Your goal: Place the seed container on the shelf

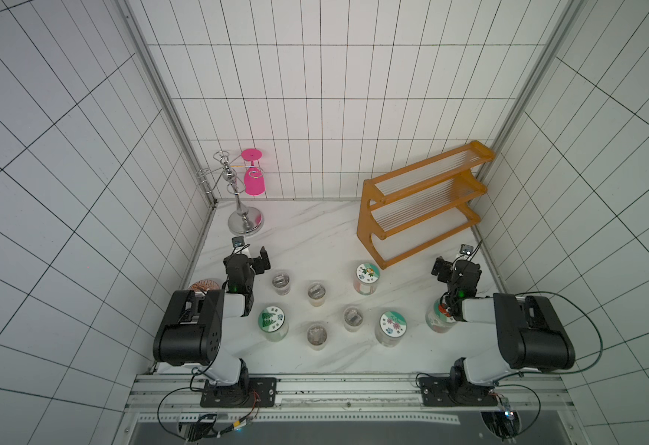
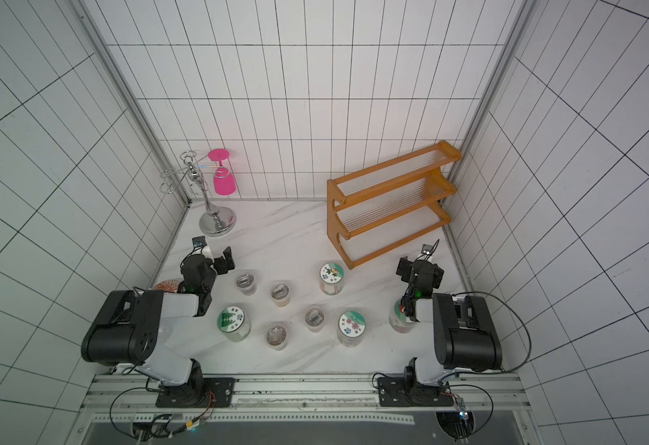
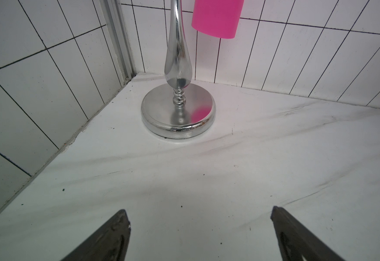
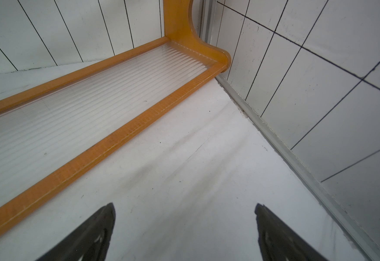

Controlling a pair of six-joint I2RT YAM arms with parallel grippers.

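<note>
Several clear containers stand on the white table, and which of them hold seeds cannot be told. The larger ones have patterned lids: a container left of centre (image 1: 272, 320), one at centre right (image 1: 392, 328), one near the shelf (image 1: 366, 277), and one partly hidden under the right arm (image 1: 438, 319). A wooden shelf (image 1: 426, 196), its tiers bare, is angled at the back right. My left gripper is open over bare table, facing the metal stand. Also open and empty is my right gripper, in front of the shelf's lower right end.
Small clear cups stand between the arms. A metal stand (image 1: 245, 220) with a pink glass (image 1: 253, 180) occupies the back left. Tiled walls close in both sides; the back middle of the table is clear.
</note>
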